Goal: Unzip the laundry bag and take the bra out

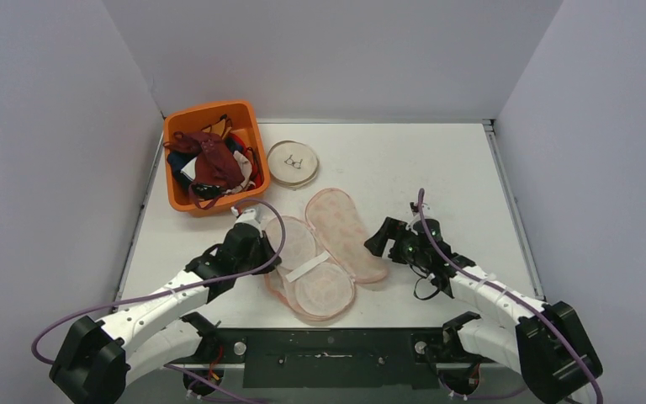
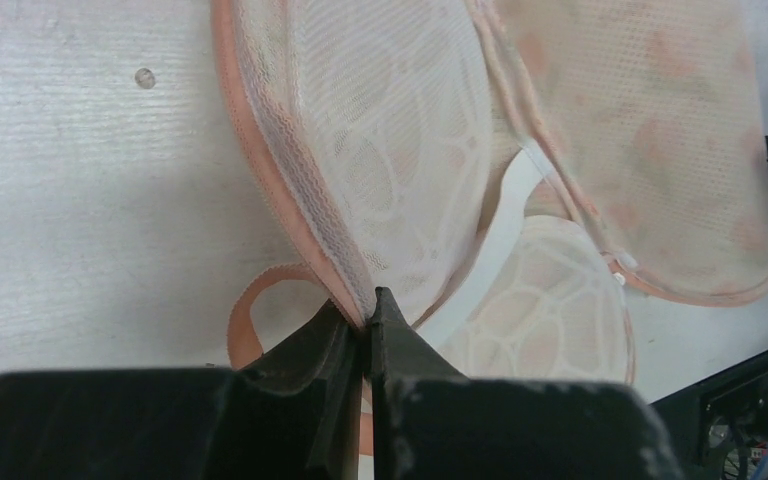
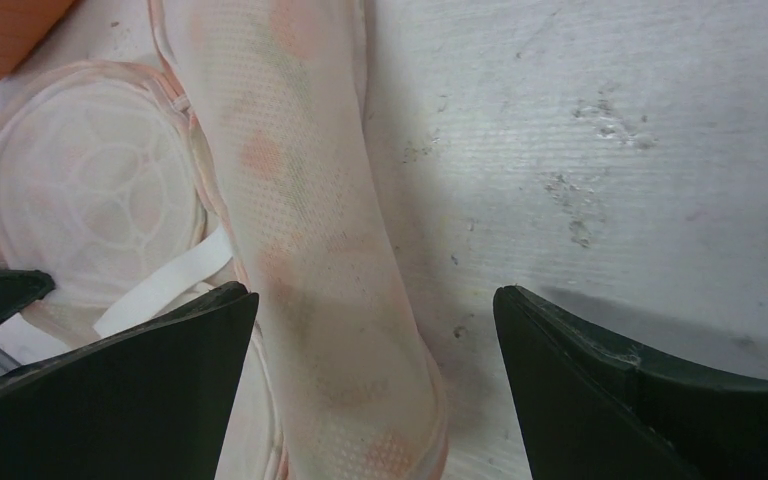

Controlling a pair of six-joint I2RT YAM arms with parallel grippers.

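The pale pink mesh laundry bag (image 1: 336, 227) lies spread on the white table, with two round cups and a white strap (image 1: 309, 263) across them. In the left wrist view my left gripper is shut on the peach-trimmed edge of the bag, at its left side. My right gripper (image 1: 387, 240) is open just above the long right panel (image 3: 310, 230), whose fabric runs between its fingers in the right wrist view, not visibly gripped.
An orange bin (image 1: 172, 185) full of bags and clothes stands at back left, beside a round cream disc (image 1: 293, 160). The table's back right is clear. Walls border the workspace on three sides.
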